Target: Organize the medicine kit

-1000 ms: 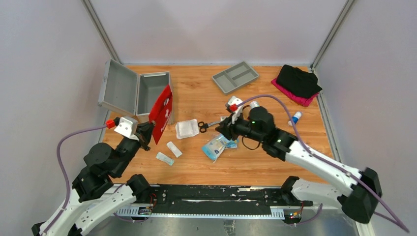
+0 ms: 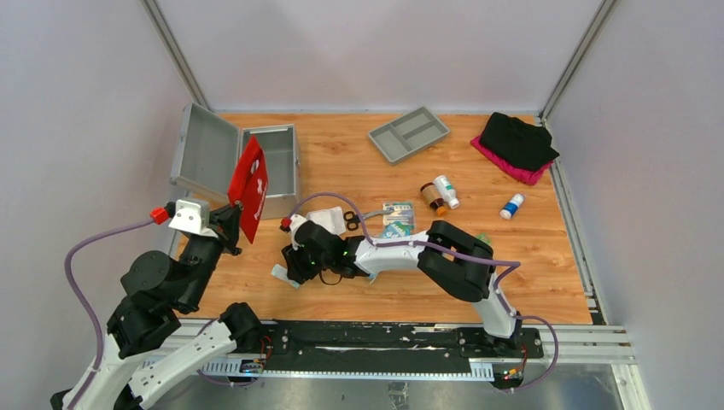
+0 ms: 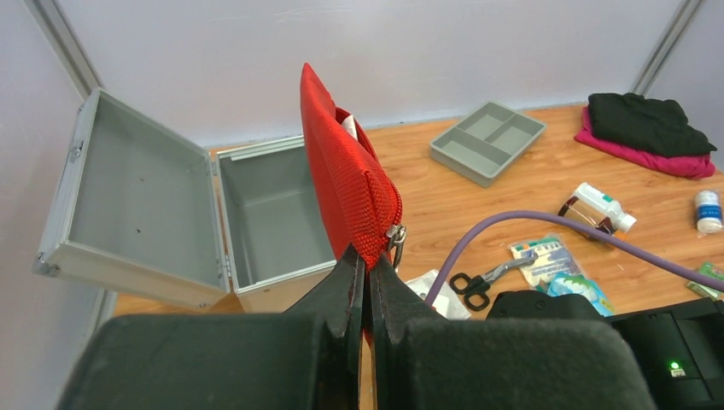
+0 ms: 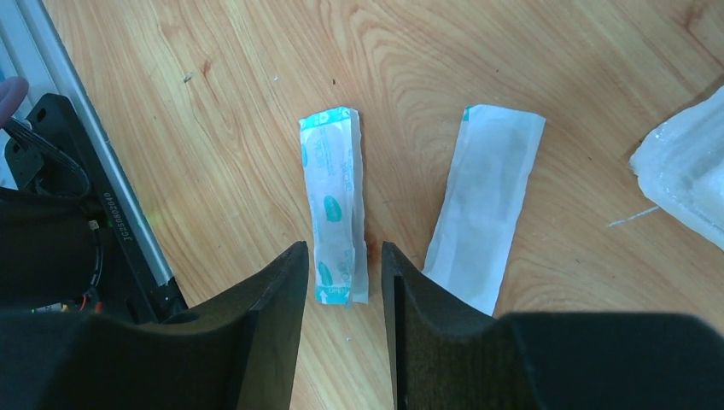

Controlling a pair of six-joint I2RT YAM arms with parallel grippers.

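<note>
Held up in front of the open grey case (image 2: 277, 154) is a red zip pouch (image 3: 346, 162), and my left gripper is shut on its lower edge. A corner of something white peeks out at the pouch's top. Over the front left of the table, my right gripper stands part open above two flat packets. The teal-patterned packet (image 4: 331, 205) lies below and between its fingertips, with no contact that I can make out. To its right is the plain white packet (image 4: 487, 205). A gauze pad (image 4: 691, 166) shows at the right edge.
Black scissors (image 3: 491, 278) and bandage packs (image 3: 555, 265) lie mid-table. A grey divided tray (image 2: 408, 135) sits at the back. Bottles (image 2: 434, 198), a white bottle (image 2: 511, 206) and folded black cloth (image 2: 516, 143) are towards the right. The front strip of table is mostly clear.
The right arm swung left from the bandage packs to over the small packets. My left gripper has carried the pouch left and slightly up.
</note>
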